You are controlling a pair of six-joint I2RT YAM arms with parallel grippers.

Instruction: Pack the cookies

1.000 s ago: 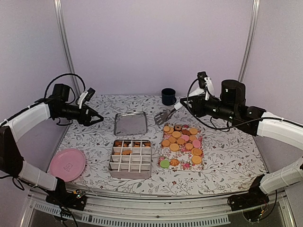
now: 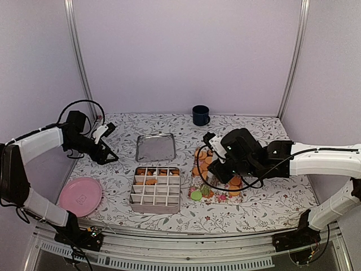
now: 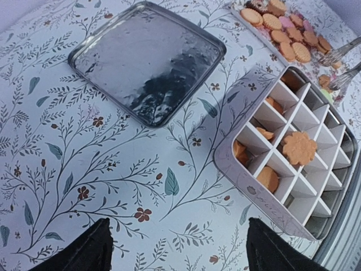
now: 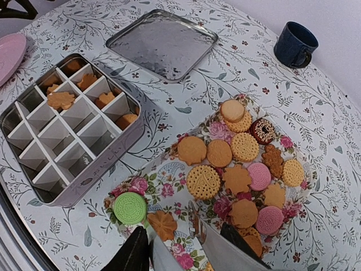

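Observation:
My left gripper stands open and empty above the patterned cloth, left of the compartment box [image 2: 155, 209]. Orange cookies lie in several compartments along the box's back rows, and a flower-shaped cookie [image 3: 299, 148] rests across dividers. My right gripper is shut on a pair of tongs [image 4: 198, 226], whose slotted metal ends [image 3: 341, 52] are spread apart. These are low over the near left part of the floral cookie tray [image 4: 168, 169], close to a brown flower-shaped cookie [image 4: 162, 224]. A green round cookie [image 4: 130, 208] sits left of it. Whether the tongs touch a cookie, I cannot tell.
A metal tray [image 2: 155, 148] lies empty behind the box. At the back stands a dark blue mug [image 2: 201, 115]. A pink plate [image 2: 80, 196] is at the front left. Behind the cookies and between plate and box, the cloth is clear.
My right arm has lowered and swung toward the front left, bringing the tongs from above the back of the cookie tray down to its near part. My left arm has sunk slightly.

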